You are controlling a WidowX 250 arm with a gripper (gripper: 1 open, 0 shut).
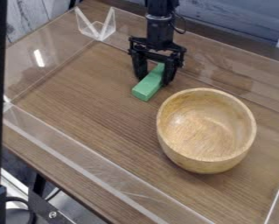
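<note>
My gripper [156,58] is at the upper middle of the table, its black fingers down around a green block [148,87]. The block lies diagonally, its upper end hidden by the gripper. I cannot tell whether the fingers are shut on it.
A large tan bowl [205,129] stands at the lower right, just below the block. A clear plastic container [96,24] is at the back left. The wooden table [83,131] is mostly clear on the left.
</note>
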